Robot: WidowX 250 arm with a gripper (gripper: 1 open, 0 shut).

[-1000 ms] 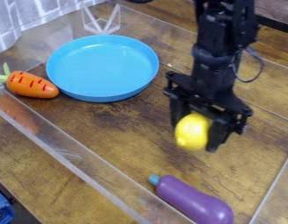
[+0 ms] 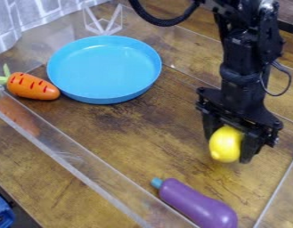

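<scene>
My black gripper [image 2: 238, 129] is low over the right side of the wooden surface, around a yellow object [image 2: 226, 144] that appears held between its fingers. A toy eggplant [image 2: 199, 203], purple with a teal stem, lies below it near the front edge. A blue plate [image 2: 103, 64] lies at the upper left, and a toy carrot [image 2: 32, 86] lies at the left.
Clear plastic walls run along the left and right. The middle of the wooden surface [image 2: 131, 134] is bare. A small blue item [image 2: 0, 214] shows at the lower left corner, outside the wall.
My gripper and the yellow object have moved to the right. The plate, carrot and eggplant have stayed in place.
</scene>
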